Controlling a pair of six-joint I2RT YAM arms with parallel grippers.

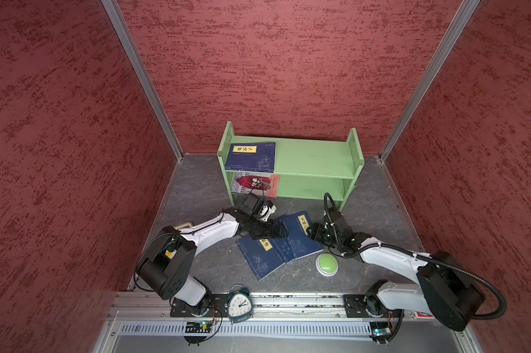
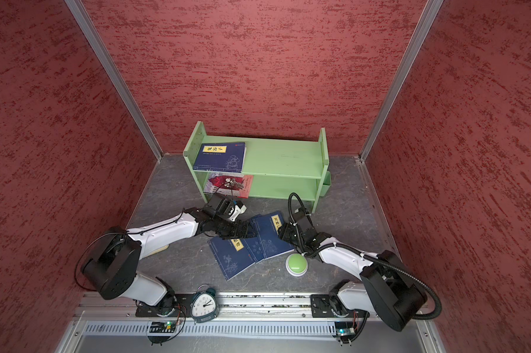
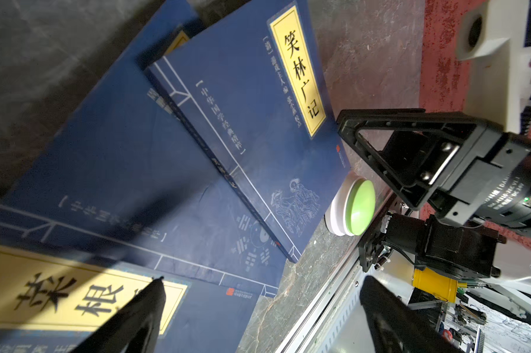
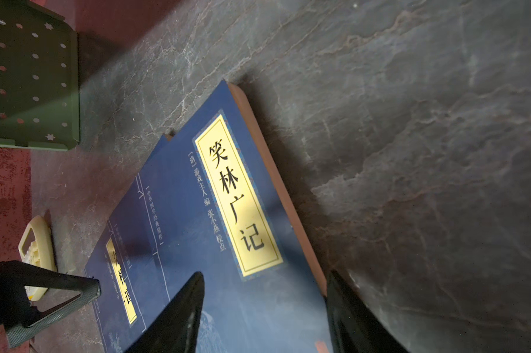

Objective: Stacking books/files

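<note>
Overlapping blue books lie on the table: the right book [image 4: 189, 200] with a yellow title label, resting partly on the middle book [image 3: 142, 164], and the left book [image 1: 258, 259], whose label shows beside my left gripper [image 1: 283, 229]. That gripper is open just over the books, holding nothing. My right gripper is open at the right book's edge; in the right wrist view one finger [image 4: 186, 311] is over the cover and the other beside the edge. Whether they touch it I cannot tell. Behind, a green shelf [image 1: 312, 157] bears a blue book [image 1: 250, 158] on top and a red-pink book [image 1: 271, 187] below.
A green button [image 1: 326, 264] sits just in front of the right book. An alarm clock [image 1: 239, 306] stands at the front edge. A cream object with keys [image 4: 39, 253] lies partly hidden at left. The right half of both shelf levels is empty.
</note>
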